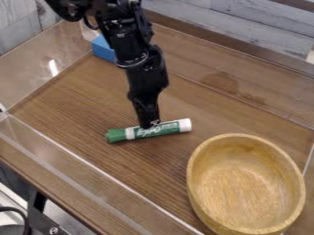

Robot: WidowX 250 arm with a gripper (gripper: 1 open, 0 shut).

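My black gripper (147,120) reaches down from the top of the view, its tip just above or at the upper edge of a green and white tube (160,129) lying slightly tilted on the wooden table. The fingertips look close together; whether anything is between them is too small to tell.
A large yellow oval bowl (245,148) sits at the lower right. A blue object (103,48) is at the back left, partly behind the arm. The tube sticks out to the right and left of the gripper's tip.
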